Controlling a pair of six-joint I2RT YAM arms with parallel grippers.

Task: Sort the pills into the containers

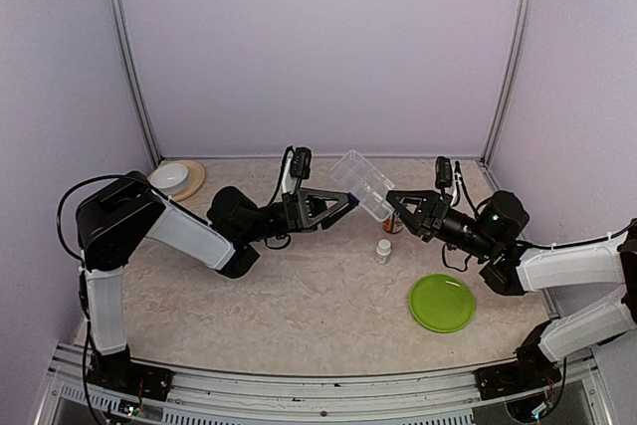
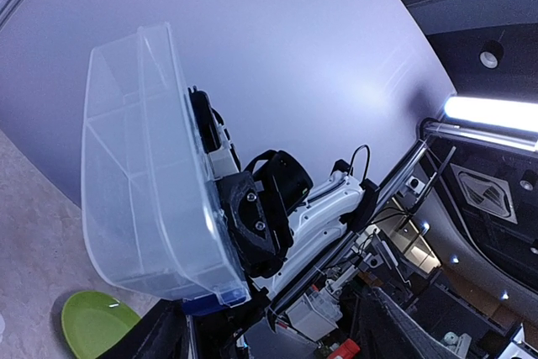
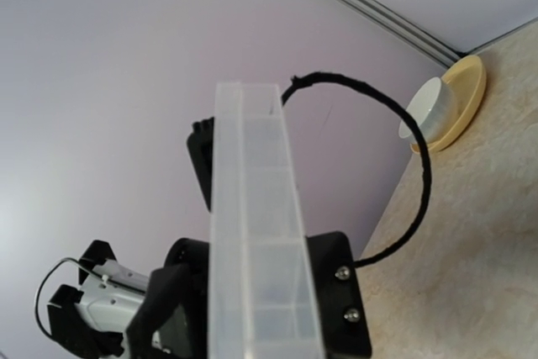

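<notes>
A clear, compartmented plastic box [image 1: 360, 178] [image 2: 145, 170] [image 3: 256, 208] is held tilted in the air by my right gripper [image 1: 403, 204], shut on its end. My left gripper [image 1: 338, 204] is part open at the box's lower left side, by a small blue piece at its edge; the top view does not show whether they touch. A small white-capped bottle [image 1: 382, 251] stands on the table below, with an orange-labelled bottle [image 1: 394, 226] partly hidden behind the right gripper. I cannot make out any pills.
A green plate [image 1: 441, 302] [image 2: 97, 321] lies at the right front. A white bowl [image 1: 169, 176] [image 3: 424, 111] rests on a yellow plate [image 1: 196, 174] [image 3: 466, 86] at the back left. The middle front and left of the table [image 1: 269, 316] are clear.
</notes>
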